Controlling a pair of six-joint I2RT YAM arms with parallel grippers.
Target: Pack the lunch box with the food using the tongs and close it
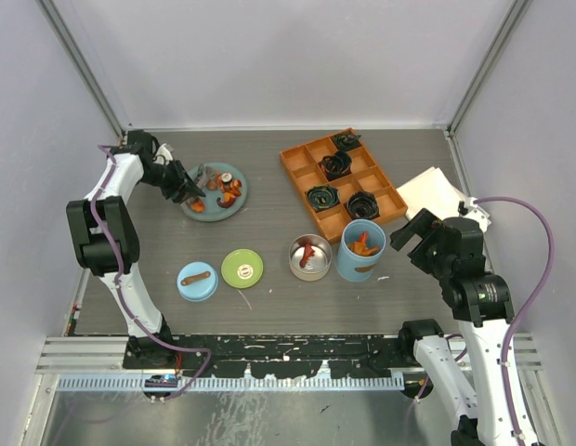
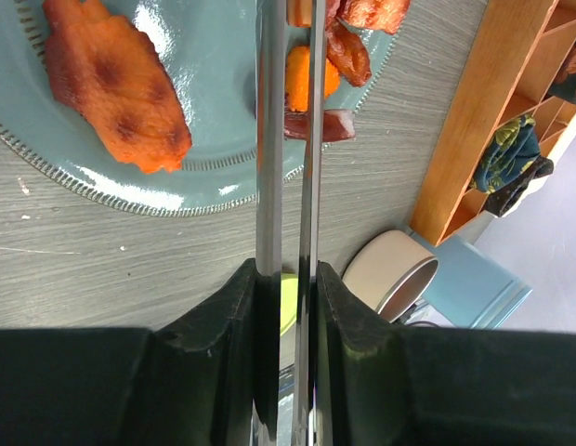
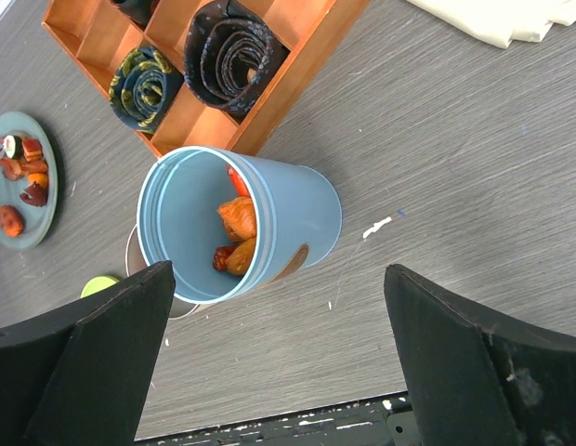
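A blue-grey plate (image 1: 211, 216) at the back left bears several pieces of food, among them a large orange piece (image 2: 116, 84) and a cluster of smaller bits (image 1: 230, 186). My left gripper is shut on metal tongs (image 2: 269, 186), whose two slim arms stretch over the plate. The tong tips run out of the left wrist view, so whether they pinch any food I cannot tell. Food also lies in a blue cup (image 3: 302, 206) and a round metal tin (image 1: 304, 269). To the cup's right, my right gripper stands open and empty.
Rolled dark cloths fill several compartments of an orange-brown divided tray (image 1: 293, 165), behind the cup. Folded cream cloth (image 1: 431, 193) lies on the right. A blue lid (image 1: 197, 290) and a green lid (image 1: 253, 258) rest at front left. Bare table separates lids and plate.
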